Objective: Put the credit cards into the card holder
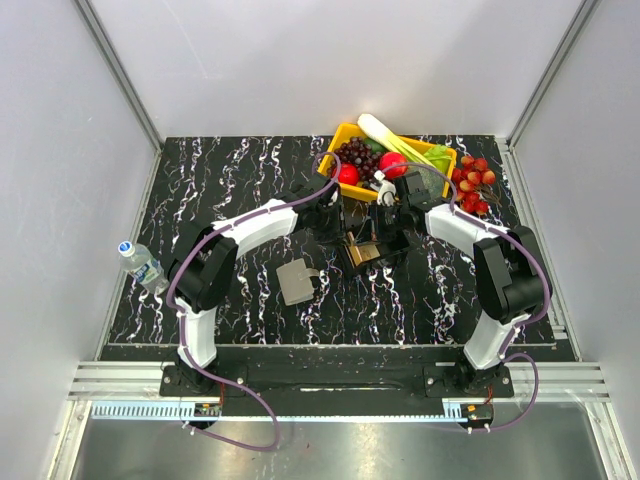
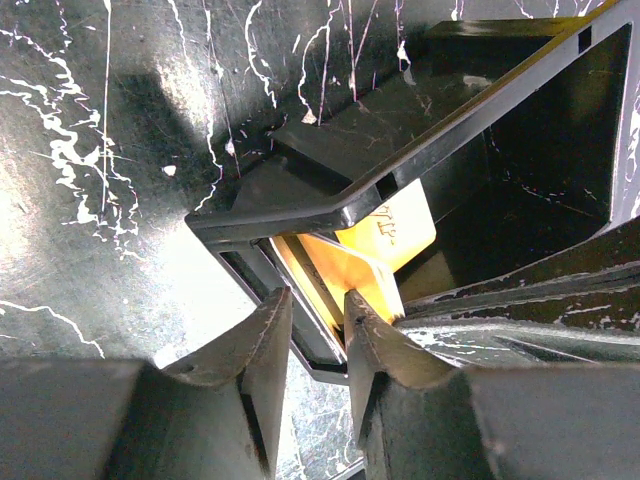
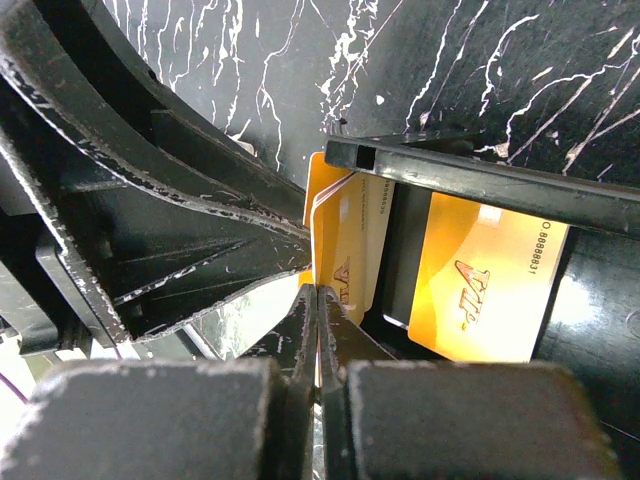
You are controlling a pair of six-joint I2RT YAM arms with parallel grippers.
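Note:
A pale grey flat card holder (image 1: 295,282) lies left of the black card box (image 2: 290,215) on the table. In the right wrist view my right gripper is shut on the edge of an upright yellow card (image 3: 330,235) at the box's end. Another yellow card (image 3: 485,285) lies flat inside the box. My left gripper stands partly open at the same end, fingertips beside the box wall and the yellow cards (image 2: 365,272). Whether its fingers touch a card cannot be told. From above, both grippers largely hide the box.
Behind the grippers is a yellow basket (image 1: 449,180) of fruit and vegetables, with loose red fruit (image 1: 474,184) to its right. A water bottle (image 1: 144,267) stands at the far left. The table's front and left are mostly clear.

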